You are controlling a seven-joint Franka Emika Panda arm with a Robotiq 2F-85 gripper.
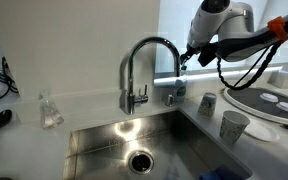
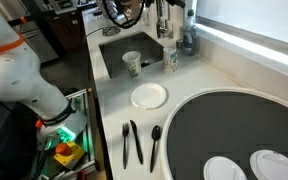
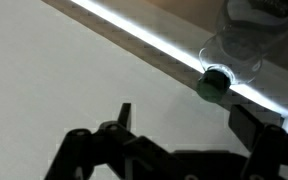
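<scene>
High above the counter behind the sink, my gripper stands open with nothing between its fingers. Below it in the wrist view is a clear bottle (image 3: 236,52) with a dark green cap (image 3: 213,85), closer to the right-hand finger (image 3: 246,127) than to the left one. In exterior view 1 the bottle (image 1: 180,87) is beside the faucet (image 1: 131,75), under the gripper (image 1: 187,55). The steel sink (image 1: 92,145) looks empty apart from something blue at its right side.
Two cups (image 1: 233,126) (image 1: 208,103) stand right of the sink. A white plate (image 2: 149,95), a fork (image 2: 125,146), a knife (image 2: 137,141) and a spoon (image 2: 155,146) lie near the round dark board (image 2: 239,125). The faucet rises close to the arm.
</scene>
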